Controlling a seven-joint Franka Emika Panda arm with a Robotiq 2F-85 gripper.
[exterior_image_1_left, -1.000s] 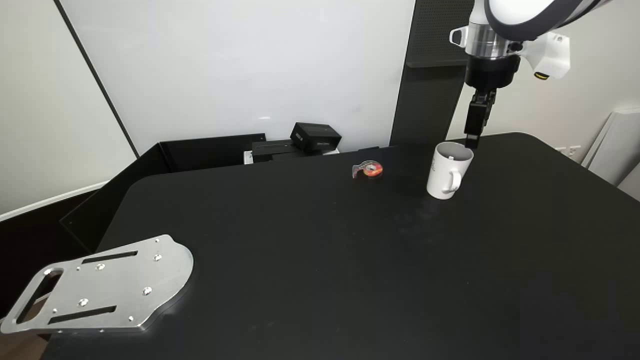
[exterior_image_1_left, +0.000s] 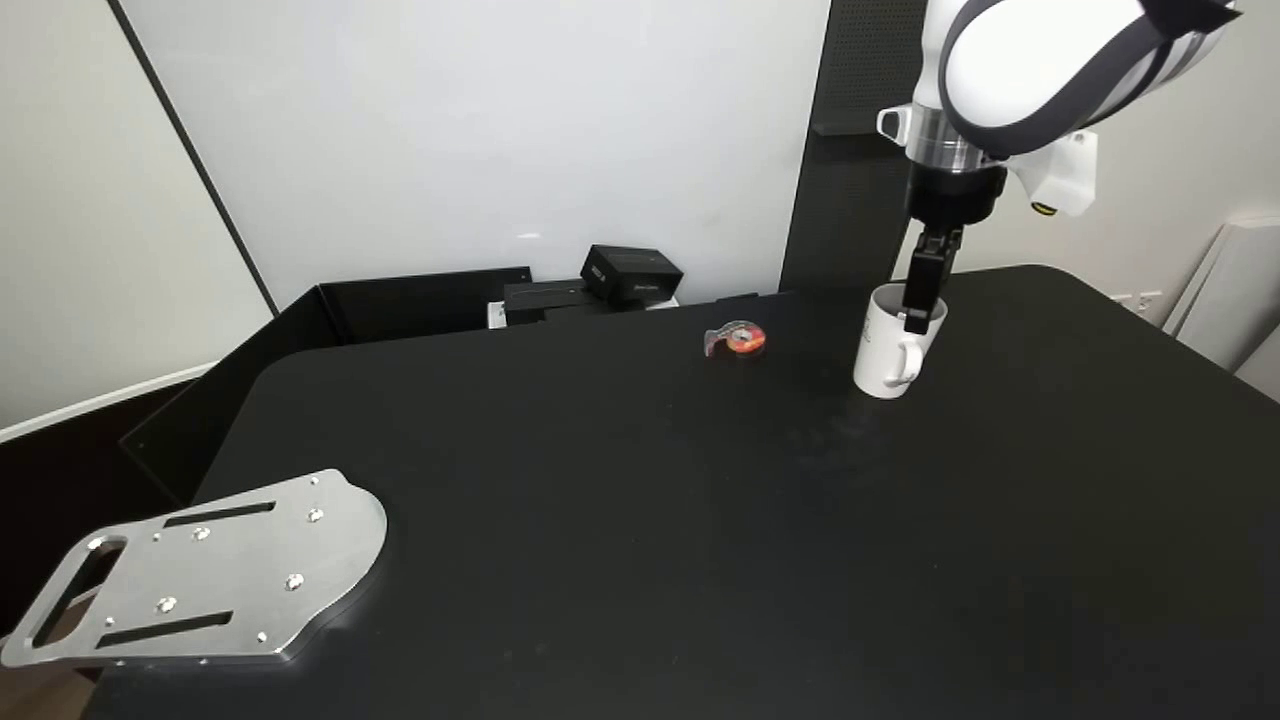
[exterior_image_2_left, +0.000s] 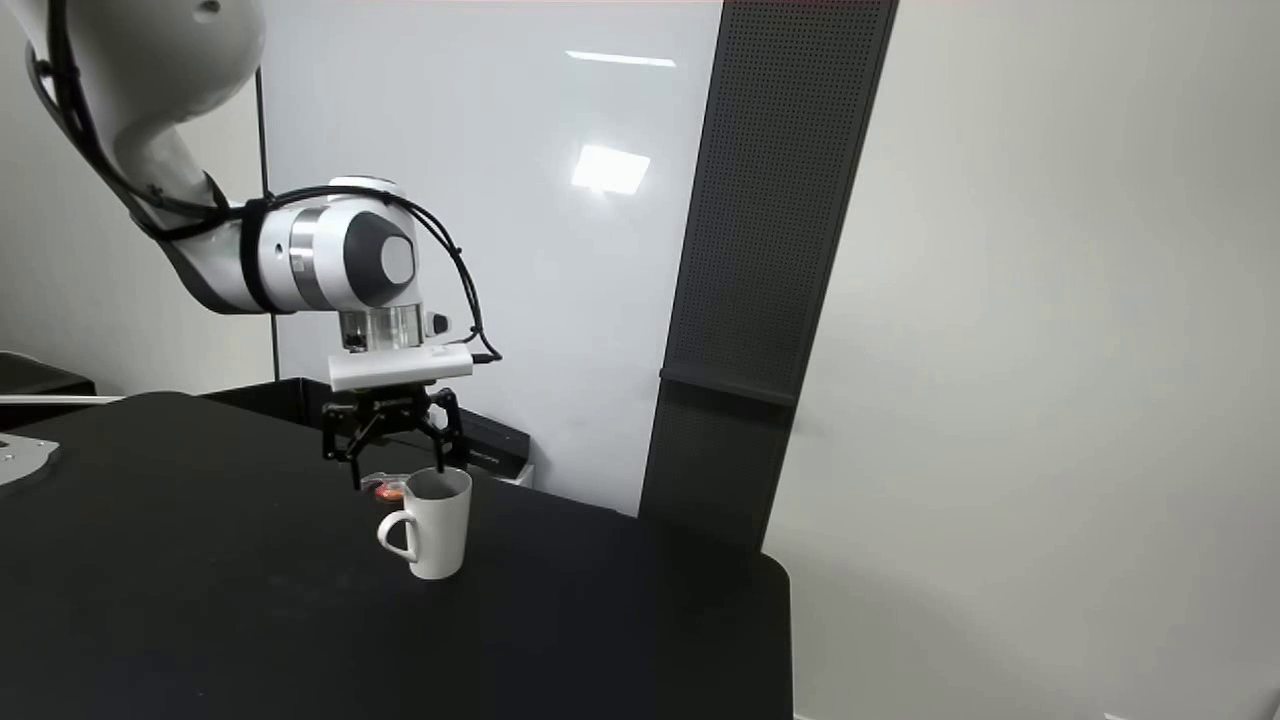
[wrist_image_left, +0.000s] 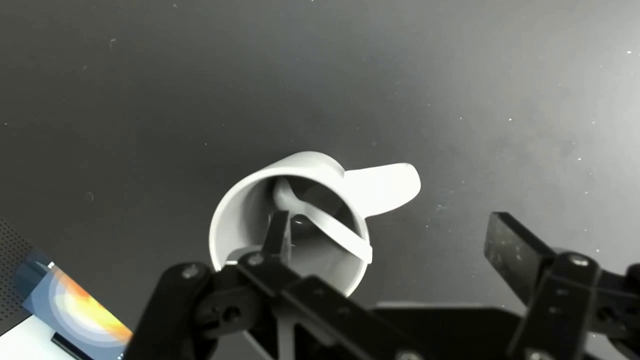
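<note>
A white mug (exterior_image_1_left: 884, 355) stands upright on the black table, its handle showing in all three views. Inside it, a white spoon (wrist_image_left: 336, 230) leans with one end against the rim on the handle side, as the wrist view shows. My gripper is open, its fingers wide apart with nothing held between them. In the wrist view the left finger (wrist_image_left: 276, 237) overlaps the mug's opening, while the right finger (wrist_image_left: 510, 252) is out past the handle side. Exterior view 2 has the gripper (exterior_image_2_left: 397, 478) at about the height of the mug's rim.
A tape dispenser with an orange-red roll (exterior_image_1_left: 745, 338) lies left of the mug. Black boxes (exterior_image_1_left: 631, 275) sit beyond the table's back edge. A grey metal plate (exterior_image_1_left: 246, 564) occupies the front left corner. Most of the black table (exterior_image_1_left: 624, 516) is bare.
My gripper has come down and to the left in exterior view 1, from above the mug's right rim to in front of its opening. The mug has stayed in place.
</note>
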